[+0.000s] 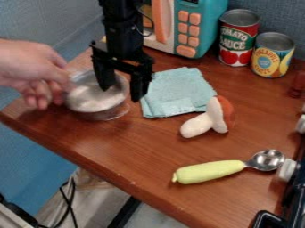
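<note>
My black gripper (123, 78) hangs over the steel pot (98, 107) at the left of the table, its fingers low over the rim; whether anything sits between them is hard to tell. A human hand (30, 71) reaches in from the left to the pot's side, its fingers at the pot.
A teal cloth (173, 89) lies right of the pot, with a white and orange toy (202, 124) below it. A spoon with a pale green handle (209, 171) lies in front. Cans (238, 40) and a toy microwave (187, 27) stand behind.
</note>
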